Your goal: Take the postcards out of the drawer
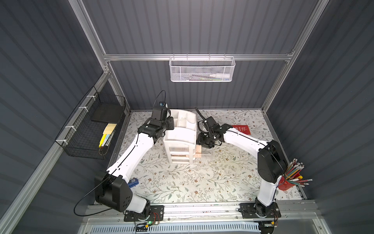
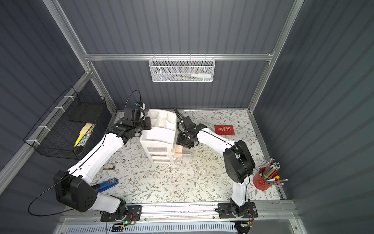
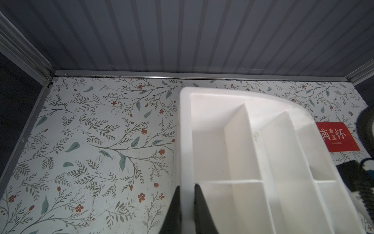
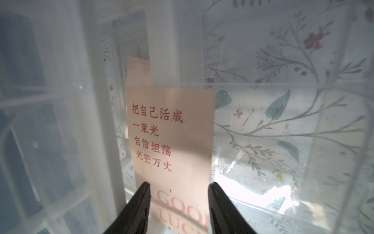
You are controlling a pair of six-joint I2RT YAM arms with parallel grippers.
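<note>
The white drawer unit (image 1: 180, 134) stands mid-table. My left gripper is shut on the rim of its top. On its right side a clear drawer (image 4: 265, 117) is out, holding peach postcards (image 4: 169, 132) printed with red Chinese text and "GOOD LUCK", with another card behind. My right gripper is over the drawer, fingers apart at either side of the top card's lower part; whether it touches the card I cannot tell.
A red card (image 2: 224, 129) lies at the back right. A red pen cup (image 2: 264, 181) stands at the front right, a blue item (image 2: 107, 185) at the front left. The front middle of the table is clear.
</note>
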